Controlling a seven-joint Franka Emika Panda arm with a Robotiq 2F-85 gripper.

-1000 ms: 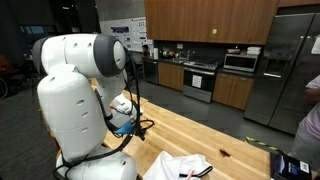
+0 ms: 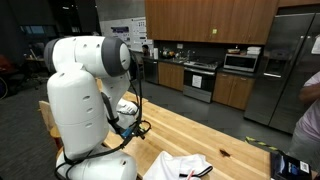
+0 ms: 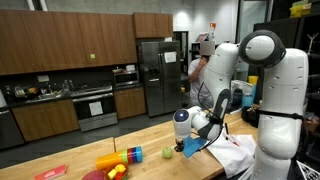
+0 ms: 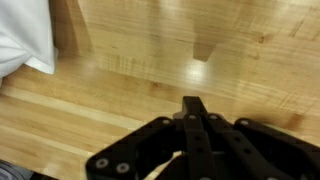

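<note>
My gripper is shut over the bare wooden tabletop (image 4: 130, 85), with nothing showing between its fingers. A white cloth (image 4: 25, 35) lies at the upper left of the wrist view, apart from the gripper. In exterior view 1, the arm reaches low over the table's left side, with the gripper (image 2: 140, 128) behind the near end of the cloth (image 2: 172, 166). Exterior view 2 has the gripper (image 3: 182, 148) close in the picture to a small green round thing (image 3: 167, 153); whether they touch cannot be told.
A striped orange, yellow and blue cylinder (image 3: 120, 157) and a red bowl (image 3: 94, 175) stand to the left in exterior view 2. A small dark item (image 2: 198, 171) lies by the cloth. The middle of the table (image 2: 200, 135) is largely clear.
The arm and gripper look almost the same, with at most a slight shift. The cloth has not moved. At the right edge of exterior view 1, a person shows a little more.
</note>
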